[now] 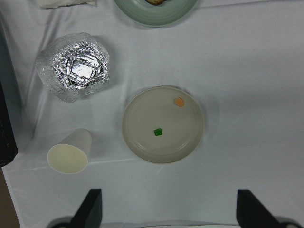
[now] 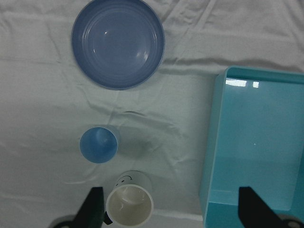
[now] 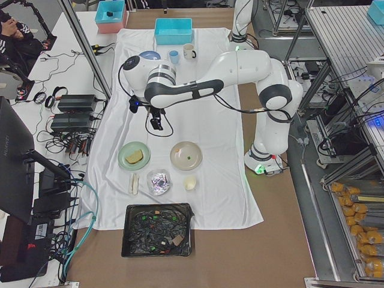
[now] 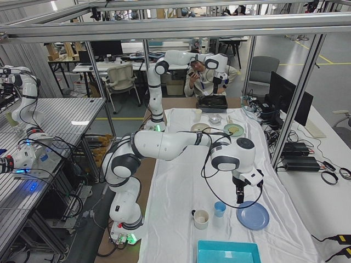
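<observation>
My left gripper stands open over a beige plate [image 1: 162, 130] with small green and orange pieces on it; a cream cup [image 1: 69, 156], a crumpled foil dish [image 1: 78, 66] and a green plate [image 1: 154, 16] with food lie around it. My right gripper is open over a blue plate [image 2: 117, 40], a blue cup [image 2: 99, 145], a white mug [image 2: 129, 205] with a face drawn on it, and a teal bin [image 2: 256, 137]. Neither has anything between its fingers.
A black tray [image 3: 157, 231] with small bits sits at the near end of the white cloth [image 3: 222, 204]. The cloth's middle is mostly clear. Monitors, boxes and cables crowd the side table [image 3: 27, 120].
</observation>
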